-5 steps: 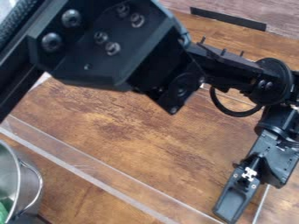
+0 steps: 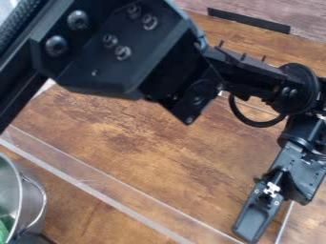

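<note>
My black arm reaches from the upper left across the view and bends down at the right. Its gripper (image 2: 261, 212) hangs at the lower right, low over the wooden surface (image 2: 152, 162). It looks shut, with no object visible between its fingers; what lies beneath it is hidden.
A metal pot (image 2: 23, 198) with a handle and something green inside stands at the left edge. A clear strip (image 2: 114, 195) runs diagonally across the lower wood. The middle of the wooden surface is bare. A dark slot lies at the back.
</note>
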